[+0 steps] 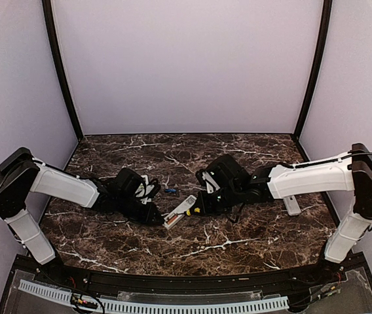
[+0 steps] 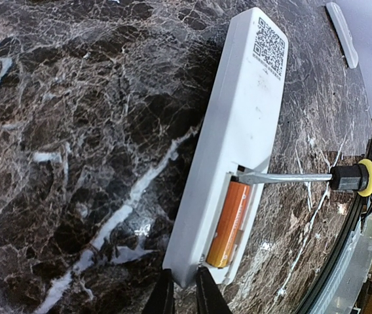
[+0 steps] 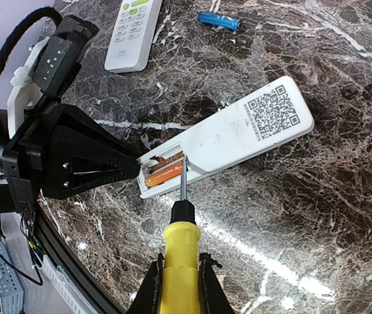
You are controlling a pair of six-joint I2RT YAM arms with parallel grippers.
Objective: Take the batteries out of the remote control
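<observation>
The white remote control point(image 2: 248, 124) lies face down with its battery bay uncovered. An orange battery point(image 3: 164, 174) sits in that bay. My left gripper is shut on the remote's bay end. In my right gripper, which is shut on it, is a yellow-handled screwdriver point(image 3: 181, 248). Its metal tip reaches into the bay at the battery's inner end; whether it touches the battery I cannot tell. A blue battery point(image 3: 219, 21) lies loose on the table, apart from the remote.
A second white remote point(image 3: 132, 33), buttons up, lies near the left gripper in the right wrist view. A white object point(image 1: 291, 205) rests on the table's right side. The marble table point(image 1: 192, 157) is clear at the back and along the front.
</observation>
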